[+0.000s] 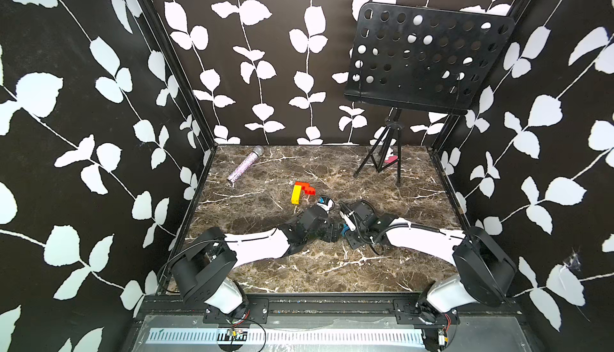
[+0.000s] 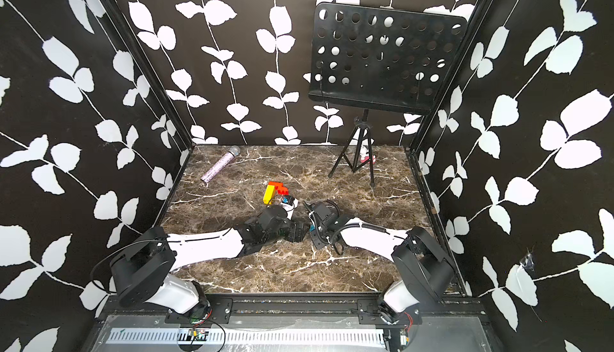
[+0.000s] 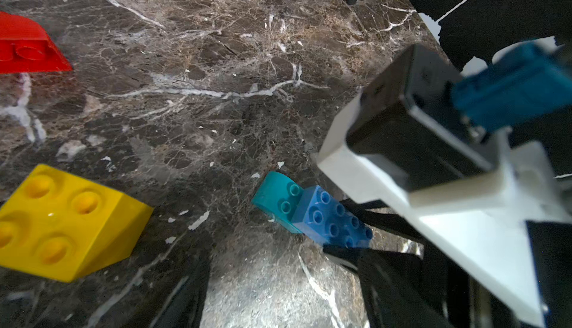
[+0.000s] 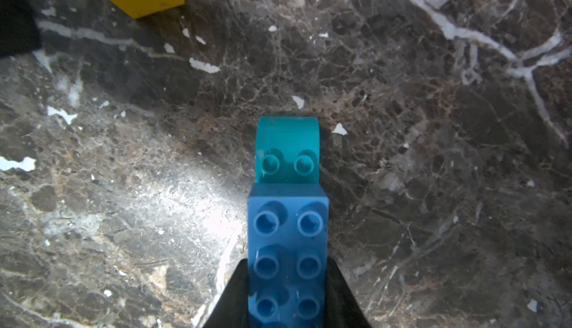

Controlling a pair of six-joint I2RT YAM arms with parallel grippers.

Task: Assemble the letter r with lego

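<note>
In the right wrist view my right gripper has its fingers on either side of a blue brick [image 4: 287, 250], which meets a teal curved brick [image 4: 287, 134] at its far end. My left gripper stands part open beside these bricks, with nothing seen between its fingers; its tips are dim in the left wrist view. A yellow brick [image 3: 71, 220] lies to its left, and a red piece [image 3: 32, 45] farther back. In the top left view, yellow [image 1: 296, 193] and red [image 1: 305, 187] bricks lie left of both grippers.
A pink glittery microphone [image 1: 243, 166] lies at the back left. A black music stand [image 1: 428, 58] stands on its tripod at the back right. The front and sides of the marble table [image 1: 230, 211] are clear.
</note>
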